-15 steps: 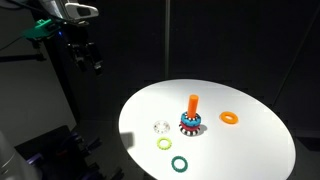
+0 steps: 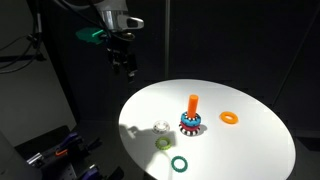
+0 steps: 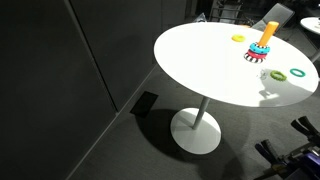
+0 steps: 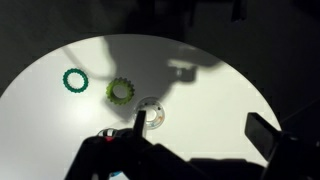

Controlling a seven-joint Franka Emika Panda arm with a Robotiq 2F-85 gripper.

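Note:
My gripper (image 2: 122, 70) hangs in the air left of the round white table, above its surface. In the wrist view the gripper is open, with nothing between its fingers. A stacking toy with an orange post (image 2: 193, 105) stands upright near the table's middle, blue and red rings (image 2: 190, 124) around its base. Loose on the table lie a clear ring (image 2: 161, 127), a light green ring (image 2: 163, 143), a teal ring (image 2: 179, 163) and an orange ring (image 2: 229, 117). The wrist view shows the teal ring (image 4: 75, 80), the green ring (image 4: 120, 91) and the clear ring (image 4: 152, 112); the toy is mostly hidden there.
The round white table (image 3: 190, 60) rests on a single pedestal (image 3: 196, 130), with dark floor around it. Much of its top is bare, especially on the right in the first exterior view. Part of another white table (image 3: 312, 24) shows in the far corner.
The arm and gripper have swung right, toward the table, in the first exterior view. Shadow now falls across the near left of the tabletop. The rings and toy have stayed put.

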